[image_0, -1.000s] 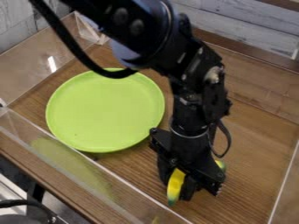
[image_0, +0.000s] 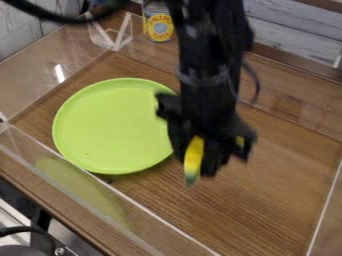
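My black gripper (image_0: 201, 140) fills the centre of the view, blurred, shut on a small yellow object with a greenish lower end (image_0: 193, 158), which hangs between its fingers. The gripper is just right of a green plate (image_0: 96, 128) on the wooden table.
A can (image_0: 159, 24) stands at the back left near a pale wall. Clear plastic panels edge the table at left and front. The table's right part (image_0: 274, 190) is bare wood.
My gripper has moved up the view, away from the near edge, carrying the yellow object with it.
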